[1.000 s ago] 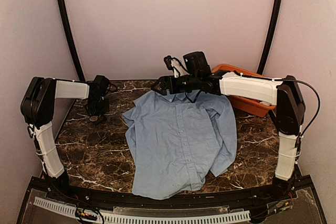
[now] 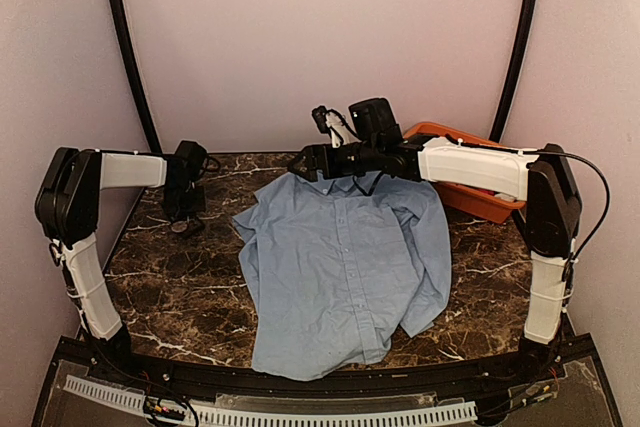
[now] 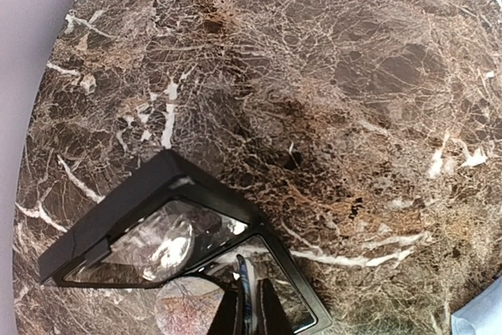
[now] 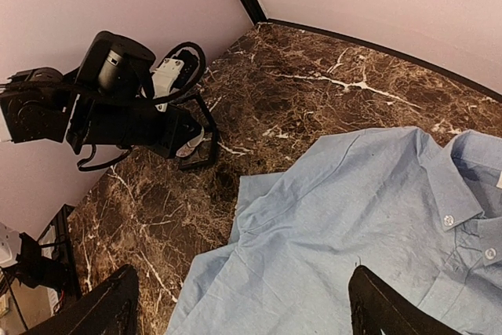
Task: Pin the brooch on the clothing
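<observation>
A thin, pale, edge-on piece, apparently the brooch (image 3: 249,288), stands between the fingers of my left gripper, which is shut on it. In the right wrist view, a round whitish face of the brooch (image 4: 190,145) shows by those fingertips. Just beneath lies a black-framed clear case (image 3: 169,182), hinged open, with a round pinkish patch in its lower half. The light-blue shirt (image 2: 310,277) lies spread out, collar toward the back. My right gripper is above the shirt's upper part, its fingers (image 4: 380,304) wide apart and empty.
An orange bin (image 2: 485,202) sits at the back right, partly behind the right arm. Dark marble table (image 2: 190,292) is bare between the case and the shirt's left side and in front of the case.
My left arm has shifted slightly left. The case beneath its gripper looks more plainly visible but has not moved. The right arm and the shirt stay where they were.
</observation>
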